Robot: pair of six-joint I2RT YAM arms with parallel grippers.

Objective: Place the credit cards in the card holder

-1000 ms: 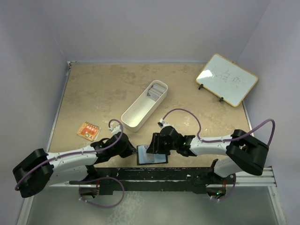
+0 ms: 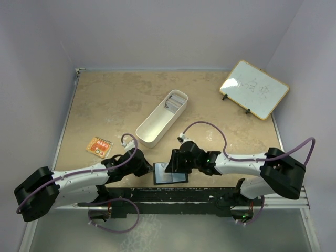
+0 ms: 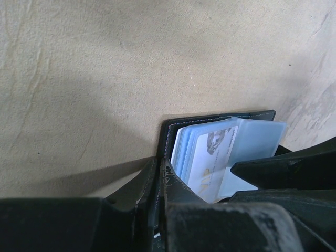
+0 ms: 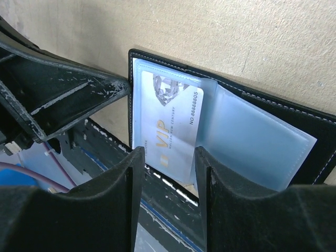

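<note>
The card holder lies open near the table's front edge, its black cover [image 4: 310, 126] under pale blue clear sleeves [image 4: 247, 142]. A white VIP card [image 4: 170, 123] with a diamond picture lies flat inside a sleeve on the holder's left part. My left gripper is shut on the holder's left edge. Over the VIP card stands my right gripper, its fingertips apart with nothing gripped between them. In the left wrist view, the right gripper's dark fingers [image 3: 294, 170] hide part of the sleeves.
Behind the holder, a long white tray [image 2: 149, 128] has several silvery cards [image 2: 175, 103] at its far end. An orange packet [image 2: 99, 146] lies at the left, and a small whiteboard [image 2: 254, 89] stands back right. The right half of the table is mostly clear.
The sleeve page with the VIP card was raised and tilted earlier; now it lies flat on the holder. My right gripper has shifted slightly. The left gripper has stayed in place.
</note>
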